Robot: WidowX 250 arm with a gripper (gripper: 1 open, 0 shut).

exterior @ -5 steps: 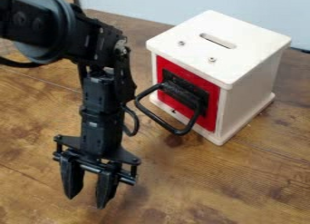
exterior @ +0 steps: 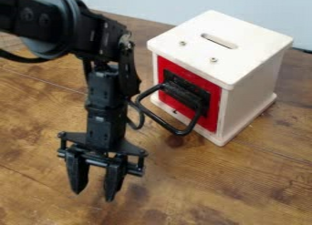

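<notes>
A black gripper (exterior: 97,181) hangs low over the wooden floor at the left, fingers pointing down and apart, with nothing visible between them. To its upper right stands a white wooden box (exterior: 222,43) with a slot and screws on top and a red front panel (exterior: 209,116). A black handle (exterior: 183,129) sticks out from that panel toward the arm, apart from the gripper's fingers.
The wooden surface (exterior: 220,188) is clear in front of the box and to the gripper's right. A pale wall or edge runs along the back.
The gripper has shifted slightly up and to the right over the last second. The box looks unmoved.
</notes>
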